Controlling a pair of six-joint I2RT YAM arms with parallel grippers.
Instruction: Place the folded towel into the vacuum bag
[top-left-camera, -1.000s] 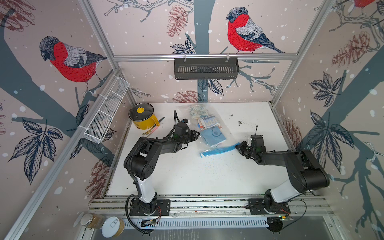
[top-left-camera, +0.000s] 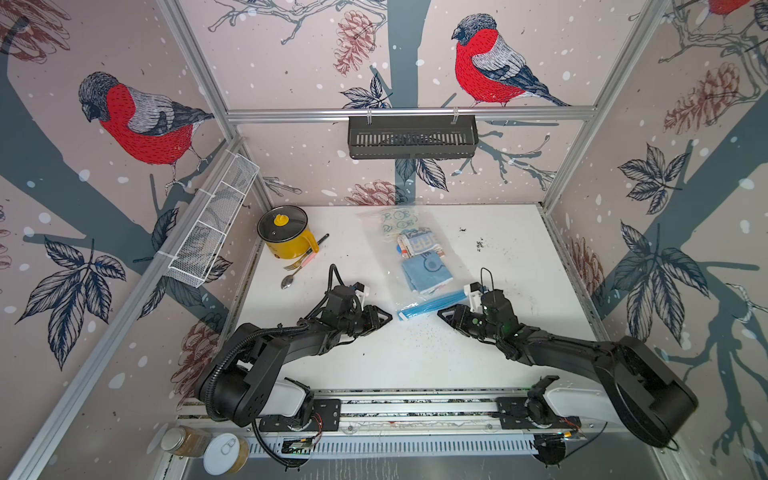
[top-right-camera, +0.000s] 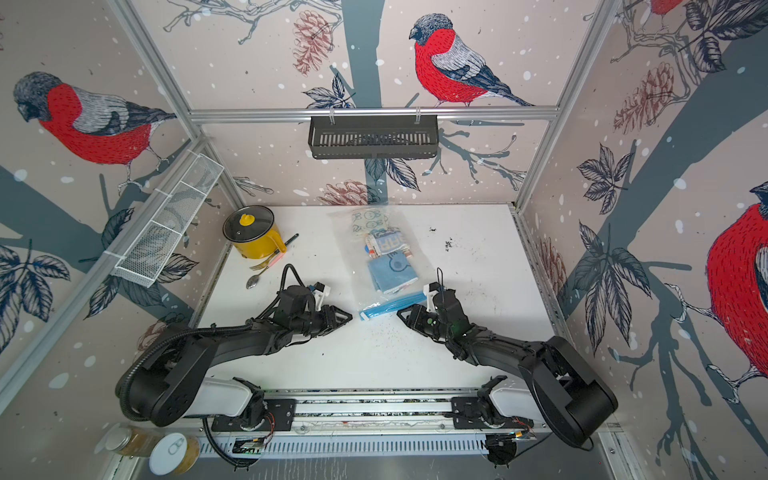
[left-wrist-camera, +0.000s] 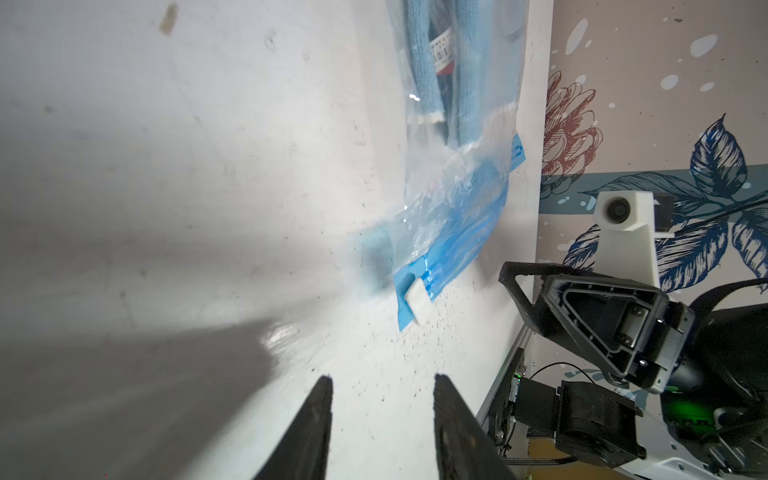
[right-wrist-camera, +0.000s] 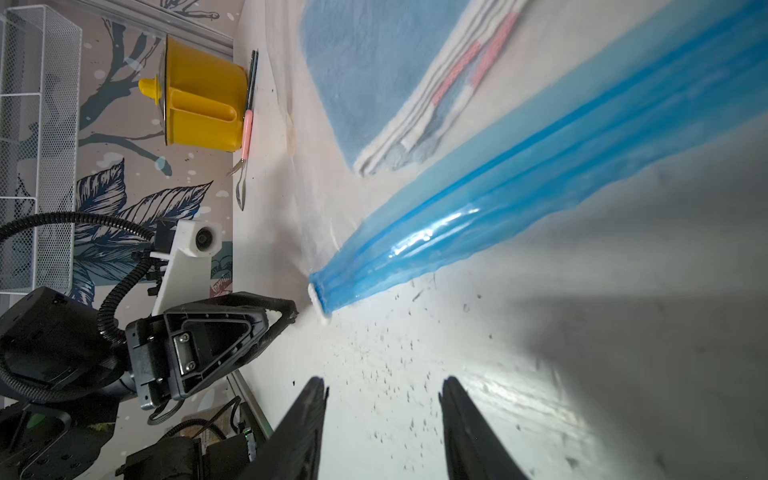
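A folded light-blue towel (top-left-camera: 428, 274) lies flat inside the clear vacuum bag (top-right-camera: 354, 256), seen through its film. Striped towel edges (right-wrist-camera: 448, 88) stop short of the bag's blue mouth band (right-wrist-camera: 448, 220) in the right wrist view. A white piece sits at the band's left end. My left gripper hovers over bare table, left of the band's left end, fingers apart and empty. My right gripper is also open, in front of the band's right part, with only table showing between its fingers.
A yellow pot (top-left-camera: 288, 232) with cutlery beside it stands at the back left. A wire rack (top-left-camera: 214, 220) hangs on the left wall, a dark basket (top-left-camera: 412, 137) at the back. The table's front and right are mostly clear.
My right gripper has left the band's right end, moving left and toward the front. The left gripper has come forward, away from the bag's side. The band's left end shifted slightly.
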